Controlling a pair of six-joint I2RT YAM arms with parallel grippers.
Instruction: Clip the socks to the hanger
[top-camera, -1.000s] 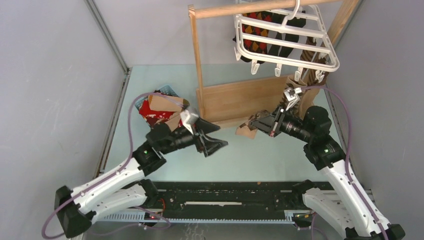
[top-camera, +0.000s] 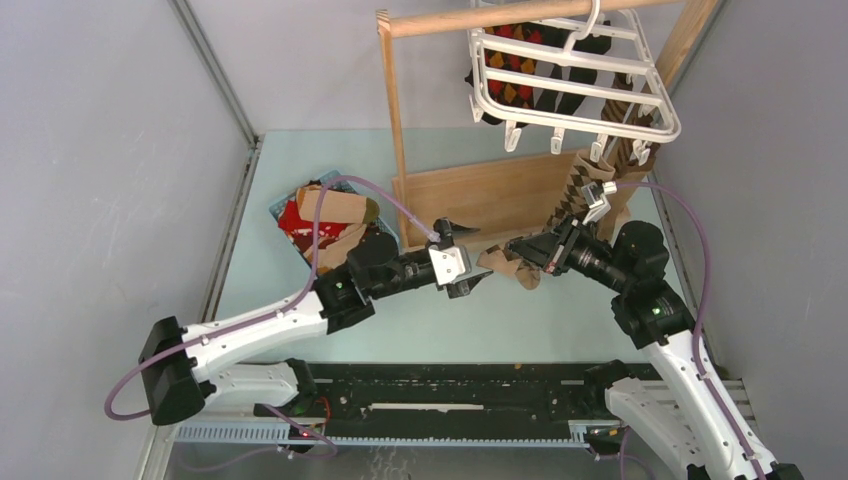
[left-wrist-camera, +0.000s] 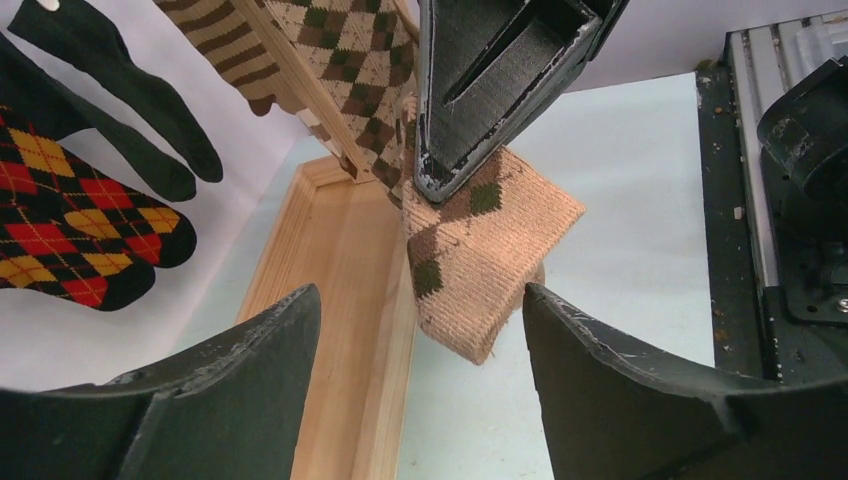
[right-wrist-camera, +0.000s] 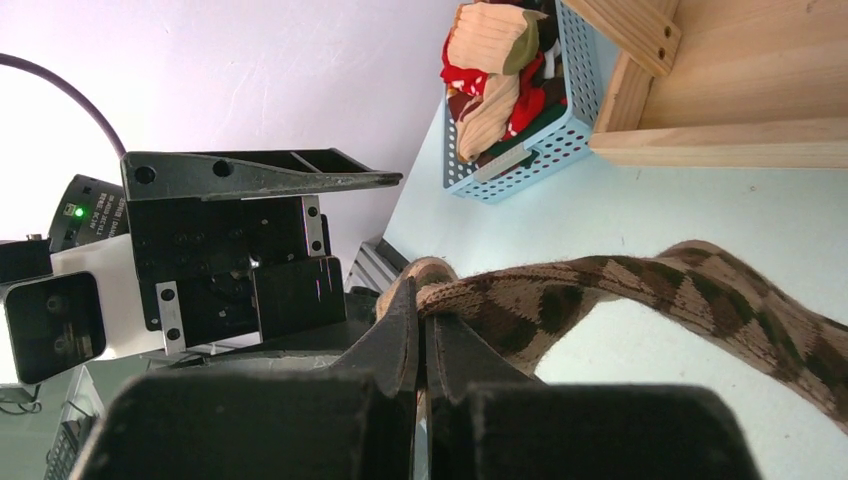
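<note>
My right gripper is shut on a tan sock with brown and green diamonds (right-wrist-camera: 620, 278), and a loose tan end (left-wrist-camera: 490, 270) sticks out from its fingers. My left gripper (top-camera: 481, 254) is part open and empty. In the left wrist view its fingers (left-wrist-camera: 285, 340) stand on either side of that tan end, with gaps showing. The white hanger (top-camera: 570, 79) hangs from the wooden rack. Red-black argyle socks (left-wrist-camera: 85, 215) and dark socks (left-wrist-camera: 125, 85) hang below it. A diamond-patterned length (top-camera: 578, 185) hangs at its front right, partly behind the right gripper.
A blue basket (right-wrist-camera: 575, 135) of mixed socks stands at the left. The rack's wooden base (top-camera: 490, 195) lies behind both grippers, with an upright post (top-camera: 397, 120) near the left arm. The pale table in front is clear.
Earlier the right gripper shifted slightly, and more of the sock's end shows.
</note>
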